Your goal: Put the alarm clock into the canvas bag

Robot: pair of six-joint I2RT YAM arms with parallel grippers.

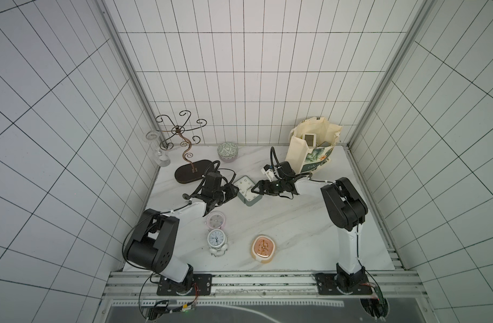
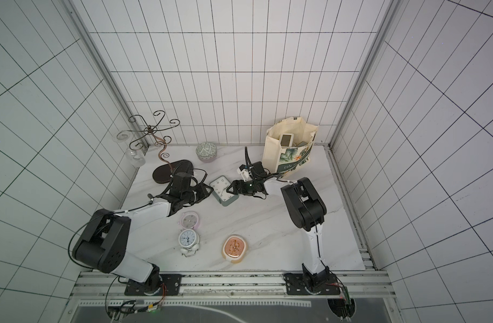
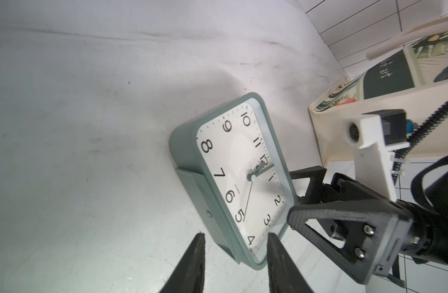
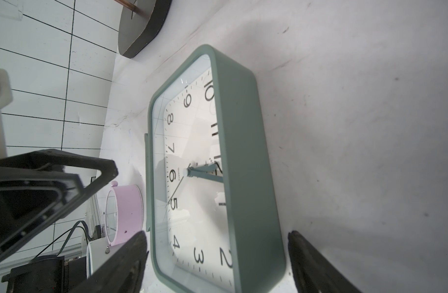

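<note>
A sage-green square alarm clock (image 1: 246, 184) (image 3: 238, 146) (image 4: 248, 122) rests between my grippers, its white face showing. My left gripper (image 1: 230, 191) is open just left of it, nothing between its fingers. My right gripper (image 1: 257, 188) is part open at the clock's right end, a finger either side of its lower part in the right wrist view; contact is unclear. The cream canvas bag (image 1: 305, 150) (image 2: 278, 150) stands open at the back right, behind my right arm, with items inside.
A metal scroll stand (image 1: 188, 171) and glass vessel (image 1: 162, 158) are back left, a patterned ball (image 1: 227, 150) back centre. Pink (image 1: 215, 219), white (image 1: 216, 238) and orange (image 1: 263, 247) round clocks lie in front. The front-right table (image 1: 305, 237) is clear.
</note>
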